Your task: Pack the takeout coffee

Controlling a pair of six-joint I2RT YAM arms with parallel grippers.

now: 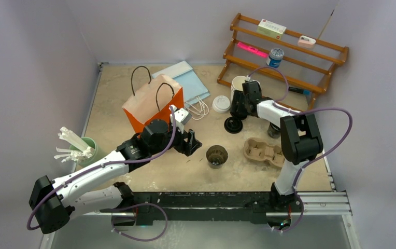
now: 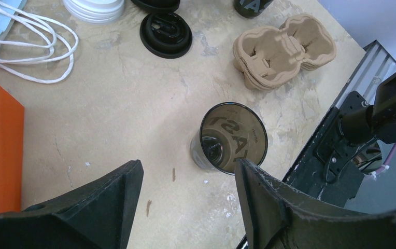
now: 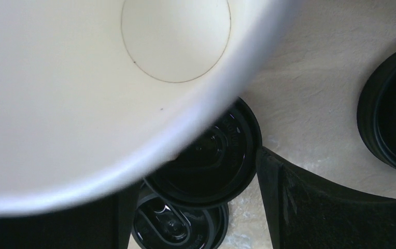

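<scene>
My right gripper [image 1: 240,101] is low at the white paper cup [image 1: 237,81], over black lids [image 3: 201,155]; in the right wrist view its fingers are apart, straddling the lids, and the cup rim fills the upper left. Whether it touches a lid is unclear. My left gripper [image 1: 191,140] stands open beside the orange-fronted takeout bag [image 1: 141,109], above and left of a dark translucent cup [image 2: 229,137]. A second dark cup [image 1: 273,131] is partly behind the right arm. A cardboard cup carrier [image 2: 268,59] and white lids [image 1: 221,102] lie on the table.
A wooden rack [image 1: 289,62] stands at the back right. A blue bag [image 1: 188,80] with white handles lies at the back. A green container [image 1: 92,153] of white wrapped items sits at left. The front middle of the table is fairly clear.
</scene>
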